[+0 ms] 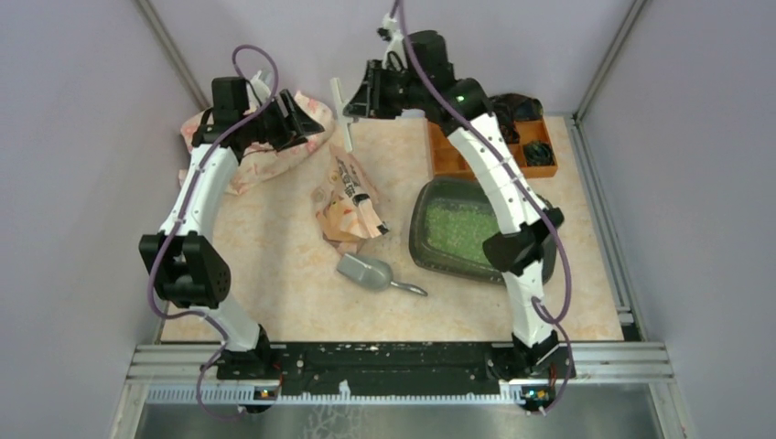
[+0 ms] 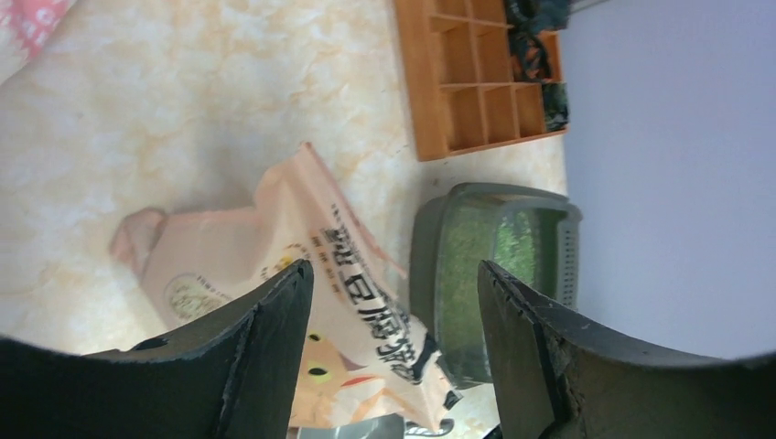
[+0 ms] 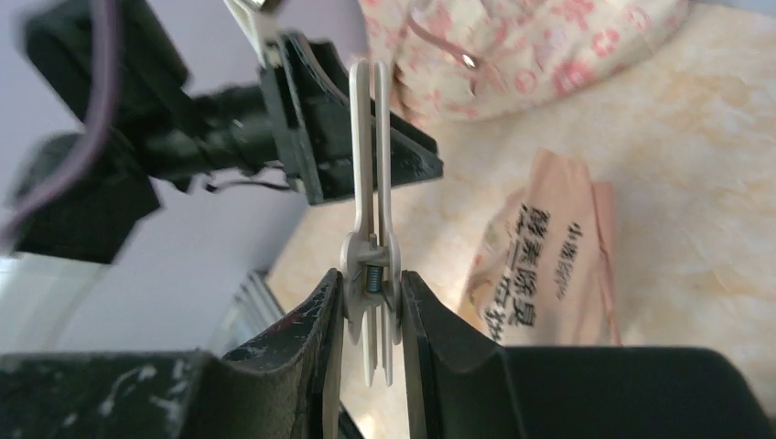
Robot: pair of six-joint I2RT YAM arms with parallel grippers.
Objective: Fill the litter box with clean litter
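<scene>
My right gripper is shut on a white spring clip (image 3: 382, 165), held in the air at the back above a crumpled paper litter bag (image 1: 348, 201). My left gripper (image 1: 302, 128) hovers open behind and left of the bag, nothing between its fingers; the bag (image 2: 238, 293) lies below them in the left wrist view. A grey scoop (image 1: 364, 270) lies in front of the bag. The litter box (image 1: 435, 256), green inside, stands to the right, partly hidden by my right arm.
An orange compartment organiser (image 1: 540, 169) with dark items stands at the back right, a pink floral cloth (image 1: 256, 178) at the back left. The front left of the table is clear.
</scene>
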